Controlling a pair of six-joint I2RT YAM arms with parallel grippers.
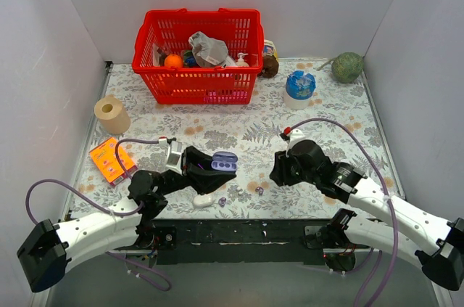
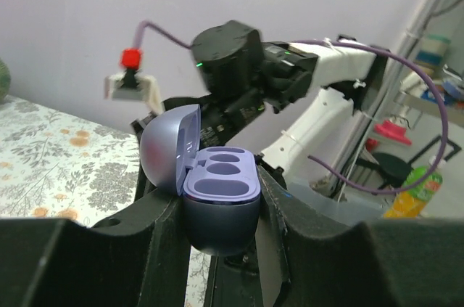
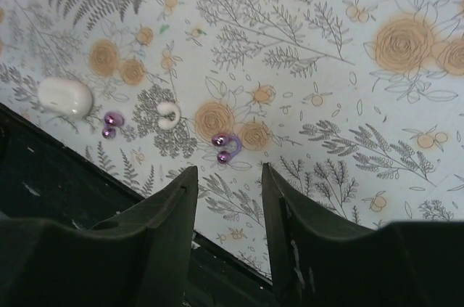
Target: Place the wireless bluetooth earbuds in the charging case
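Observation:
An open lilac charging case (image 2: 222, 185) with empty-looking slots is held upright in my left gripper (image 1: 214, 173), which is shut on it. My right gripper (image 1: 279, 169) hangs open right of it, over the table. Below the right gripper, in the right wrist view, small purple metallic earbuds (image 3: 222, 149) lie on the patterned cloth, with another purple pair (image 3: 112, 124) further left, near a white oval case (image 3: 65, 96) and small white ring-like pieces (image 3: 167, 115).
A red basket (image 1: 197, 89) of assorted items stands at the back. A paper roll (image 1: 112, 114) and orange box (image 1: 112, 162) sit left; a blue-topped tub (image 1: 299, 89) and green round object (image 1: 346, 69) sit back right. The table's front edge is close below both grippers.

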